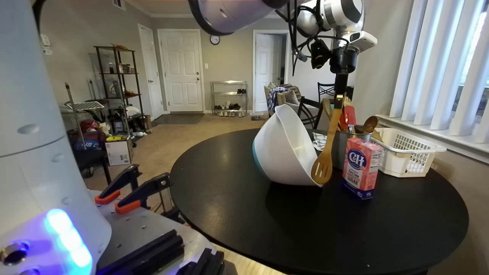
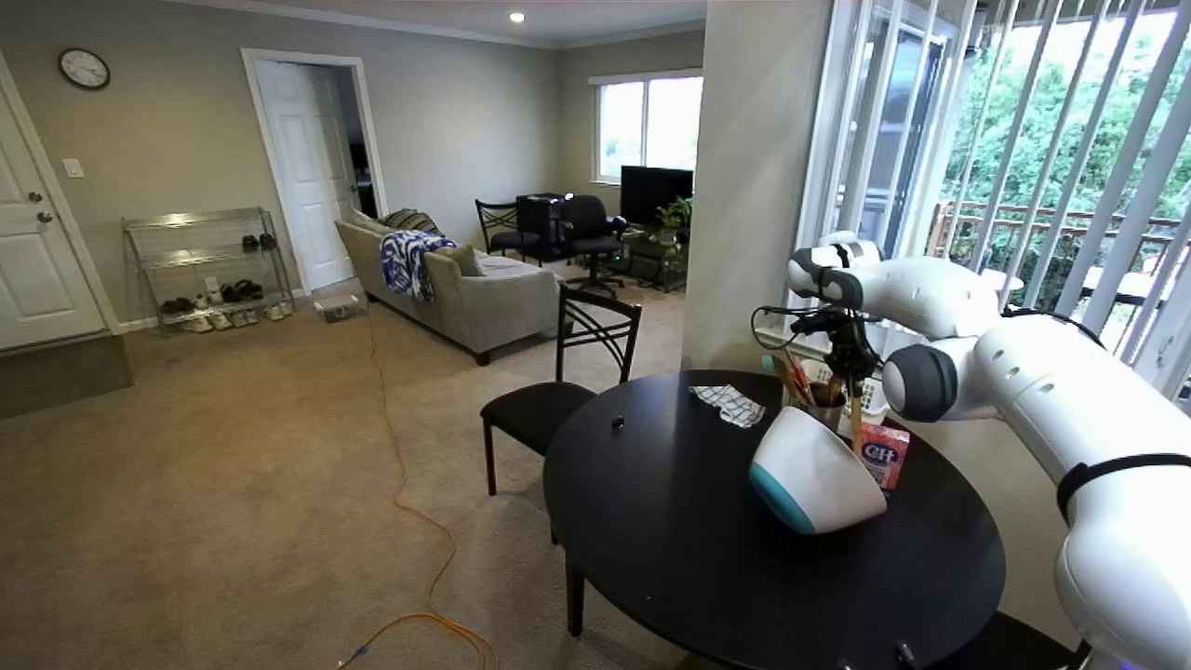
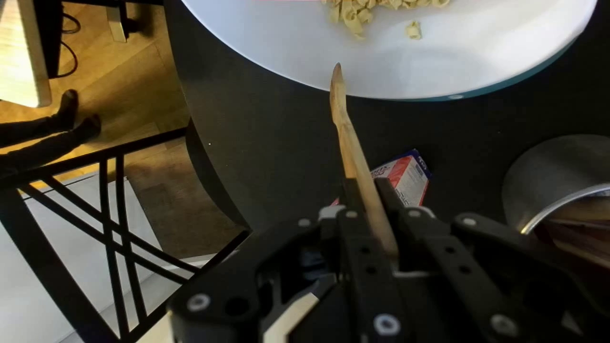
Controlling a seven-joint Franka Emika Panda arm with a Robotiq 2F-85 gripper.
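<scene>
My gripper is shut on the handle of a slotted wooden spoon [image 1: 329,142], which hangs head down in exterior view 1. The white mixing bowl [image 1: 286,149] with a teal base lies tipped steeply on its side, its opening turned toward the spoon. In that view the spoon's head overlaps the bowl's lower rim; whether they touch, I cannot tell. Several pieces of pale curled pasta [image 3: 354,16] show inside the bowl in the wrist view. Exterior view 2 has the bowl [image 2: 812,475] tilted with its teal bottom facing left.
A pink sugar box [image 1: 361,168] stands close to the right of the spoon. Behind it are a metal utensil holder [image 1: 339,149] and a white basket [image 1: 403,160]. A checked cloth [image 2: 731,404] lies farther back. The table's front is clear.
</scene>
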